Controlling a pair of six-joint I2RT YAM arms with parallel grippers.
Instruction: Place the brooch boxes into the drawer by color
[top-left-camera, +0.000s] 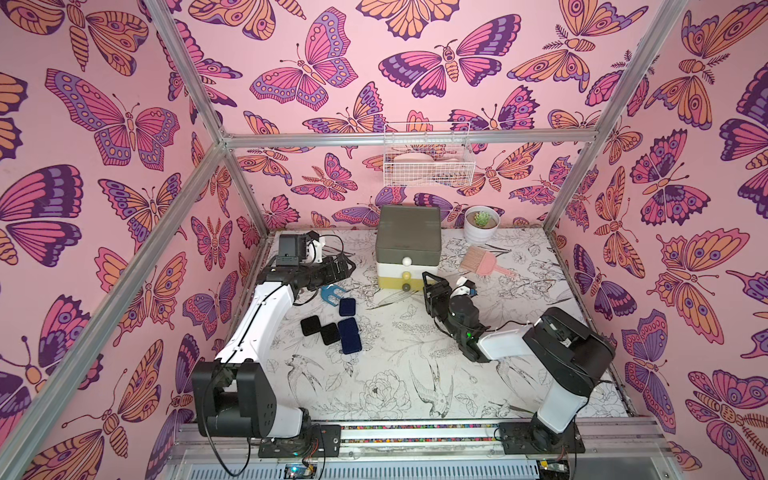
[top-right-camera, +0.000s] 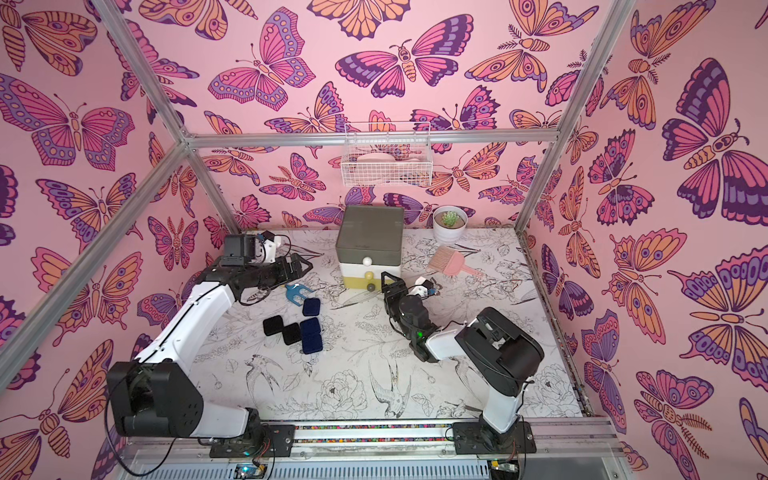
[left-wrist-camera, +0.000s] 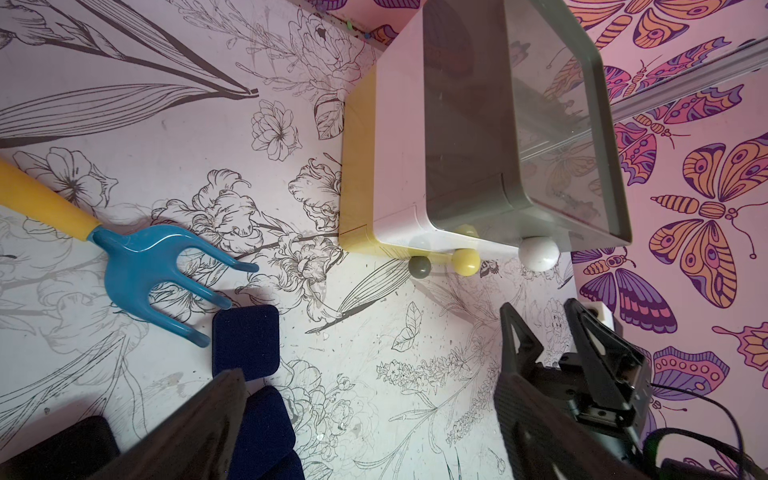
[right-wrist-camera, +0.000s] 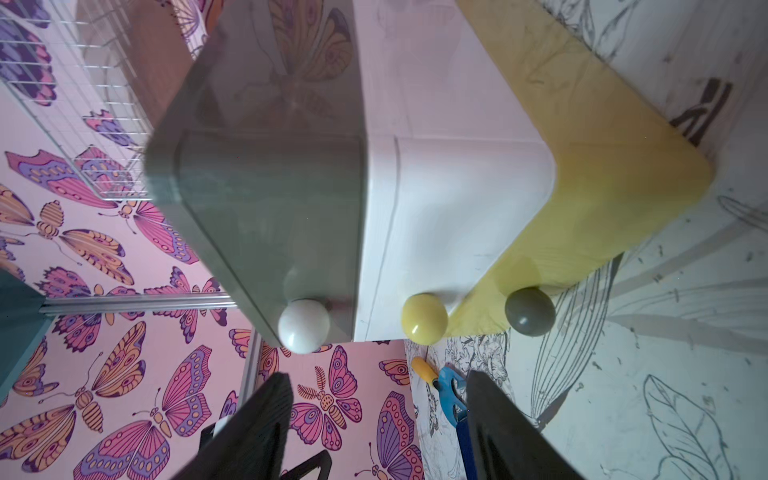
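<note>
A three-tier drawer box (top-left-camera: 408, 236) stands at the back centre, olive, white and yellow, with round knobs (right-wrist-camera: 424, 318) on its front; its drawers look closed. Several flat velvet boxes lie left of centre: black ones (top-left-camera: 311, 325) and navy ones (top-left-camera: 349, 336). My left gripper (top-left-camera: 342, 266) hangs open above a blue fork (left-wrist-camera: 144, 264), left of the drawer box and near the navy boxes. My right gripper (top-left-camera: 432, 283) is open just in front of the drawer box's knobs, apart from them, with nothing between its fingers.
A white plant pot (top-left-camera: 481, 229) stands behind right of the drawer box, with a pink brush (top-left-camera: 480, 261) below it. A wire basket (top-left-camera: 428, 172) hangs on the back wall. The front middle and right of the table are mostly clear.
</note>
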